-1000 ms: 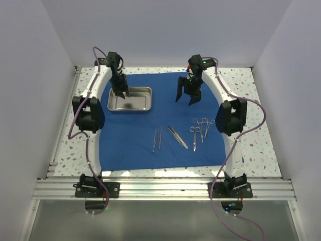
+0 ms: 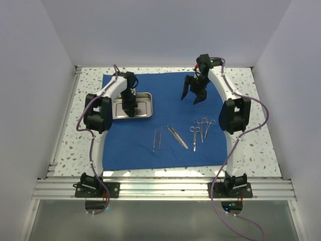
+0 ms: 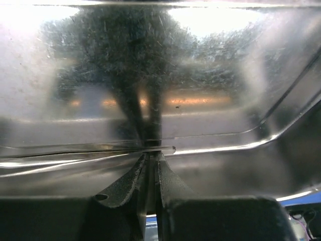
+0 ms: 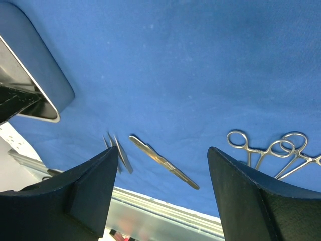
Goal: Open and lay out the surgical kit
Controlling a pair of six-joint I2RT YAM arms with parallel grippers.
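Observation:
The steel tray (image 2: 143, 105) lies on the blue cloth at the left. My left gripper (image 2: 129, 110) is down inside it; in the left wrist view its fingertips (image 3: 153, 155) are close together at a thin steel instrument (image 3: 100, 155) along the tray wall; whether they grip it is unclear. My right gripper (image 2: 191, 95) hangs open and empty over the cloth. Tweezers (image 2: 155, 140), a scalpel handle (image 2: 178, 136), scissors (image 2: 195, 138) and haemostats (image 2: 206, 128) lie on the cloth in front.
The blue cloth (image 2: 165, 95) is clear between tray and right gripper and along its front edge. Walls enclose the table at the sides and back.
My left gripper has moved down and toward the front-right into the tray, which has shifted slightly toward the front. My right gripper has drifted slightly rightward.

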